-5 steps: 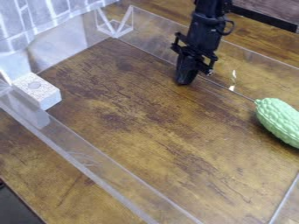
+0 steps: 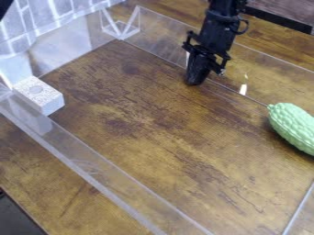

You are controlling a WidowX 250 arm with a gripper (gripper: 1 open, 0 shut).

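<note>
A black robot arm [image 2: 218, 32] reaches in from the top of the camera view. Its gripper [image 2: 196, 72] is low at the back of a clear-walled tray, near the back wall. Its fingers are dark and small, and I see nothing clearly held between them. A green ridged object [image 2: 292, 127] lies at the right edge. A white speckled block [image 2: 37, 96] sits at the left.
The wooden floor [image 2: 147, 147] inside the transparent walls is clear across the middle and front. The clear wall [image 2: 110, 174] runs diagonally along the lower left.
The upper part of the arm has shifted slightly; the gripper stays in nearly the same place by the back wall.
</note>
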